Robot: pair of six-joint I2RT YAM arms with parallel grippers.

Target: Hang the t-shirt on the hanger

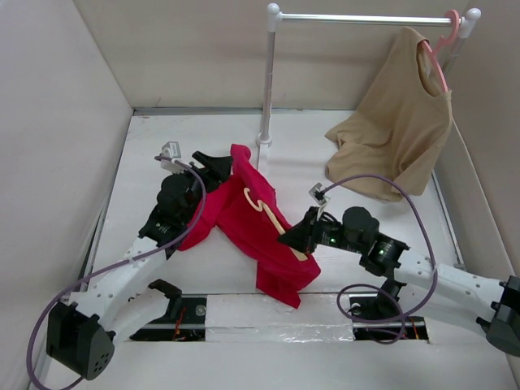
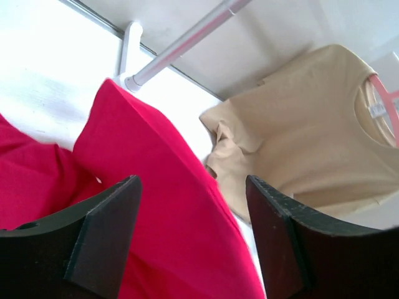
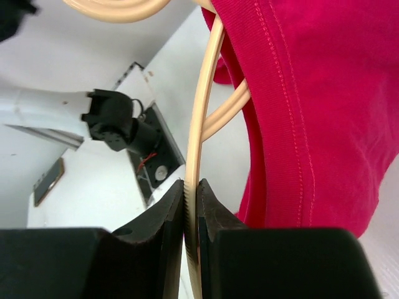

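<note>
A red t-shirt (image 1: 236, 211) hangs in the middle, held up on a beige hanger (image 1: 260, 203) running along it. My right gripper (image 1: 291, 238) is shut on the hanger, whose hook end and bars lie against the red fabric in the right wrist view (image 3: 198, 143). My left gripper (image 1: 218, 162) stands open above the upper left of the shirt; in the left wrist view its fingers frame a red fold (image 2: 174, 212), and I cannot see it gripping any.
A metal rack (image 1: 357, 18) stands at the back, with a tan garment (image 1: 390, 122) on a pink hanger (image 1: 439, 65) at its right end. White floor is free left of the shirt.
</note>
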